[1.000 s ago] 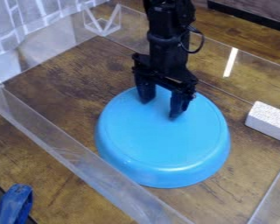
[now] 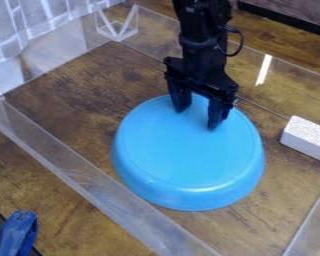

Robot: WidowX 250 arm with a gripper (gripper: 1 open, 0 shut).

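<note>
A large blue round dome-like object (image 2: 187,162) lies on the wooden floor of the bin. My black gripper (image 2: 199,102) reaches down from the top and stands open over the back part of the blue object, its fingertips at or just above that surface; whether they touch is hard to tell.
A white block (image 2: 307,138) lies at the right. A blue item (image 2: 19,232) sits at the lower left beyond the clear wall (image 2: 69,156). Bare wood (image 2: 69,90) fills the left and upper left. Something white and crumpled is at the top left corner.
My gripper has moved slightly to the right over the blue object's back part. The blue object appears to have shifted very slightly.
</note>
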